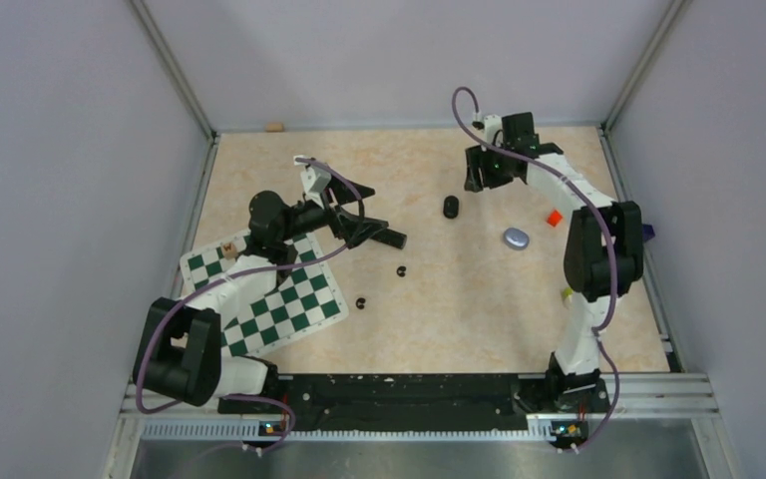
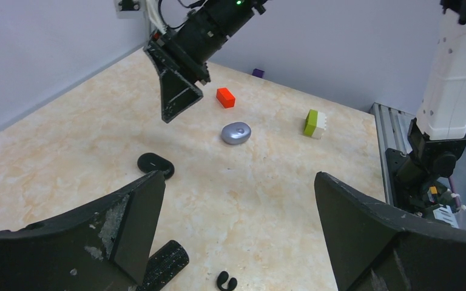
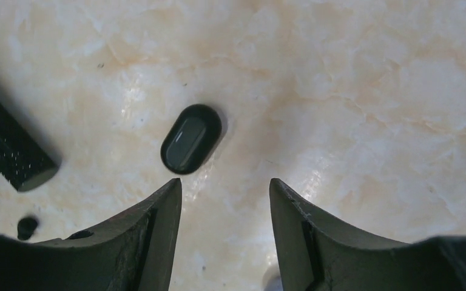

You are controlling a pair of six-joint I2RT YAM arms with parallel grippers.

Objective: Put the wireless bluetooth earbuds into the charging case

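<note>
A black oval case (image 1: 451,207) lies mid-table, seen whole in the right wrist view (image 3: 191,139). Two small black earbud-like pieces lie nearer the front, one (image 1: 401,270) right of the other (image 1: 360,303). My right gripper (image 1: 475,169) hangs above and right of the oval case, part open, with nothing visible between its fingers. My left gripper (image 1: 357,209) stands open above a black bar (image 1: 388,239), left of the oval case; nothing shows between its fingers.
A silver-grey oval object (image 1: 516,239), a red block (image 1: 554,218) and a green-white block (image 2: 311,123) lie on the right. A checkered board (image 1: 289,309) covers the left front. The front middle is largely clear.
</note>
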